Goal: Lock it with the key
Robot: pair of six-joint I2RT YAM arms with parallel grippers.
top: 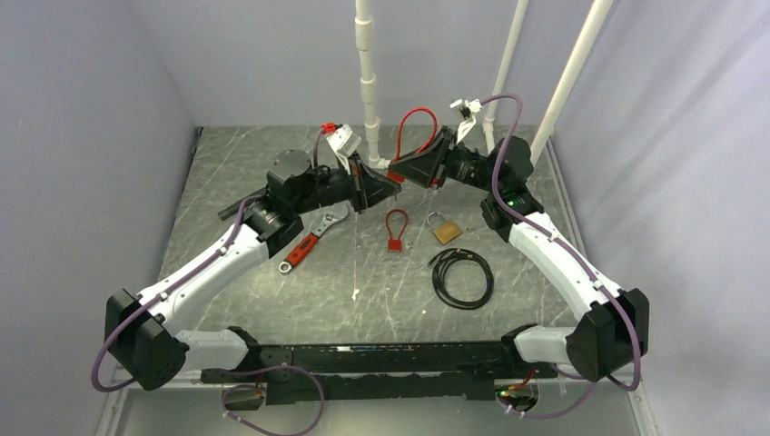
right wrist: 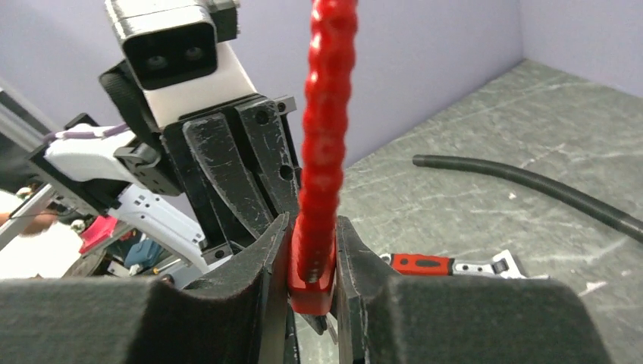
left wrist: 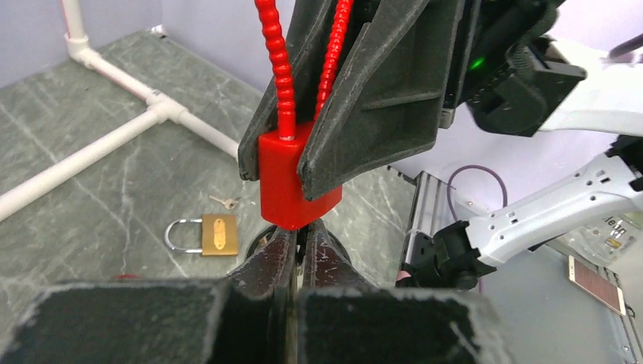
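Observation:
In the top view, a red cable lock (top: 419,111) is held up above the table, its loop upward. My right gripper (top: 395,170) is shut on the lock's red body (left wrist: 284,186). Just below that body, my left gripper is shut, its fingertips pointing down and to the right, beneath the underside. A thin metallic sliver (right wrist: 331,328) shows by the left fingertips in the right wrist view; whether it is a key between them is unclear. The keyhole is hidden. Both ends of the cable (left wrist: 277,68) enter the body.
On the table lie a second red cable lock (top: 395,245), a brass padlock (top: 446,232), small keys (left wrist: 226,202), a coiled black cable (top: 490,282) and a red-handled wrench (top: 300,251). White pipes (top: 367,82) stand behind. The front left of the table is clear.

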